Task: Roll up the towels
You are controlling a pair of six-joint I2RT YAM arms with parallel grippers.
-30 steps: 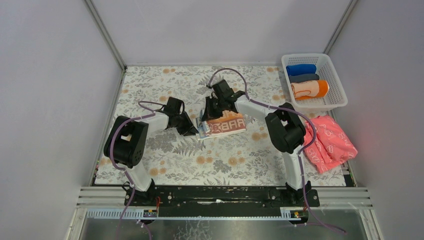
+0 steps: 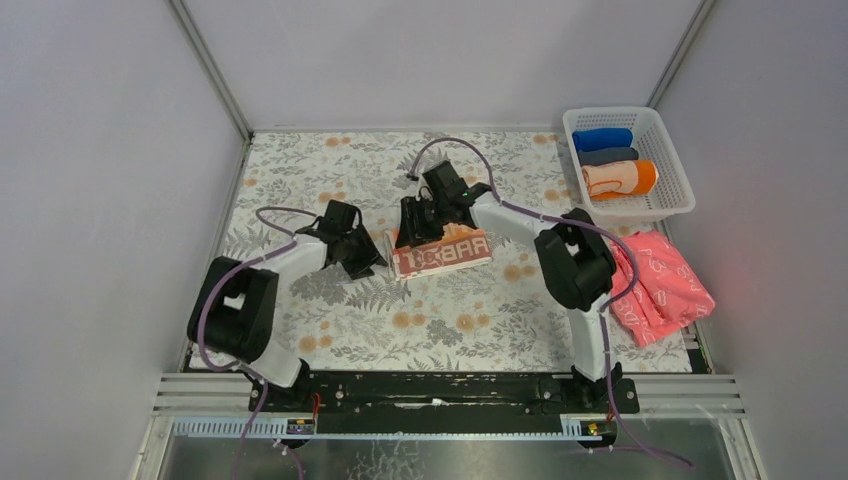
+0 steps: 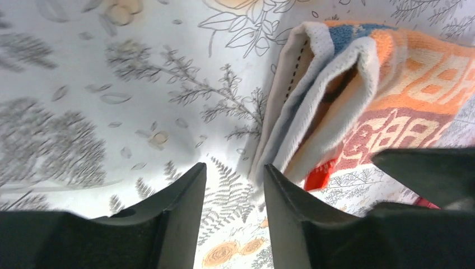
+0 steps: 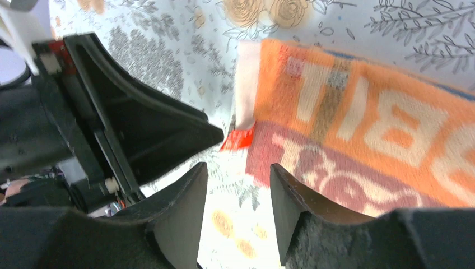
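Observation:
An orange and red folded towel lies on the patterned table, its left end folded over, showing pale edges and a small red tag. My left gripper is part open just left of that folded end, empty between its fingertips. My right gripper is part open above the towel's left end near the tag, with nothing held between its fingertips; in the top view it partly hides the towel.
A white basket at the back right holds blue, grey and orange rolled towels. A pile of pink towels lies at the right edge. The front and left of the table are clear.
My left gripper has moved slightly down-left, away from the towel's end. My right gripper has shifted slightly left, and the fingers in the top view look more spread.

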